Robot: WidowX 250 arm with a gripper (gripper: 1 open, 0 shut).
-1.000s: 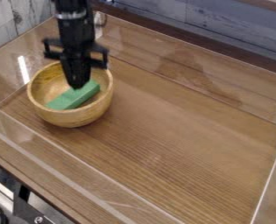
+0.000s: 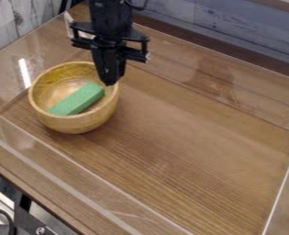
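A cream-coloured bowl (image 2: pixel 90 123) sits on the wooden table at the left, with a green oblong object (image 2: pixel 78 99) lying inside it. The black gripper (image 2: pixel 107 78) hangs above the bowl's back right part, its narrow tip near the upper end of the green object. The tip looks shut, with nothing visible between its fingers.
The wooden table (image 2: pixel 195 165) is bare to the right and front of the bowl. Pale walls line the back and left edges. A dark cable is at the lower left corner.
The arm rose from low over the bowl a second ago and has since shifted right. The green object remains in the bowl.
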